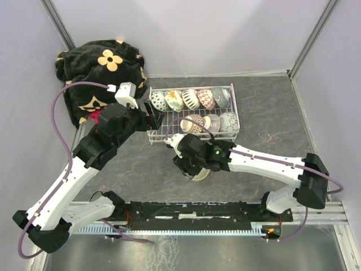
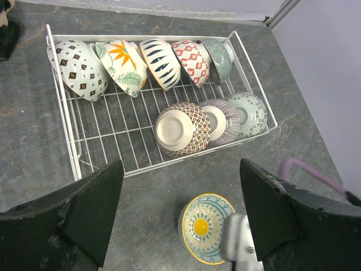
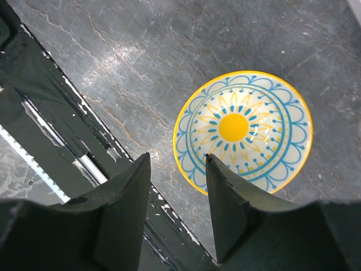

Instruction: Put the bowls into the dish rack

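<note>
A wire dish rack [image 2: 127, 131] holds a back row of several patterned bowls and a front row of a brown-checked bowl [image 2: 183, 129], a grey striped bowl [image 2: 230, 119] and a pale grey bowl [image 2: 250, 114]. On the counter in front of it lies a blue-and-yellow bowl [image 3: 234, 128], its patterned inside facing up. Over this bowl's rim my right gripper stands open, with one fingertip overlapping the rim in the right wrist view; contact cannot be judged. My left gripper hangs open near the rack's left end, nothing between its fingers.
Inside the rack, the front-left wires are bare. A dark flowered cushion [image 1: 101, 73] sits at the back left. Open counter [image 1: 265, 107] lies right of the rack. The right arm crosses close to the rack's front.
</note>
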